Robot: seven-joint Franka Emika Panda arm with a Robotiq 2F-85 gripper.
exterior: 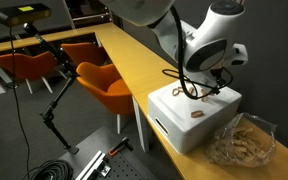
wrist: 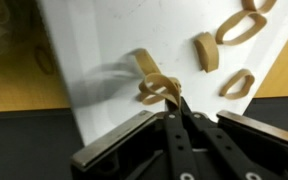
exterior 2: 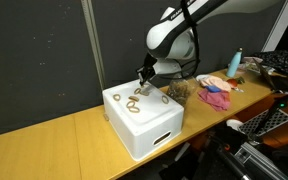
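My gripper is shut on a tan rubber band (wrist: 158, 82), which stretches out from between the fingertips in the wrist view. It hangs just over the white box (exterior 2: 149, 125), and in exterior view 2 the gripper (exterior 2: 146, 78) is above the box's back right part. Other tan bands lie loose on the white top: a curled band (wrist: 207, 52), a long loop (wrist: 242, 26) and a rounder loop (wrist: 241, 84). Whether a separate band lies beneath the held one, I cannot tell.
Beside the box on the wooden table stands a clear plastic bag (exterior: 242, 142) with tan contents. A pink cloth (exterior 2: 214, 88) and a blue bottle (exterior 2: 234, 62) are farther right. The table (exterior 2: 44, 135) left of the box is bare in exterior view 2.
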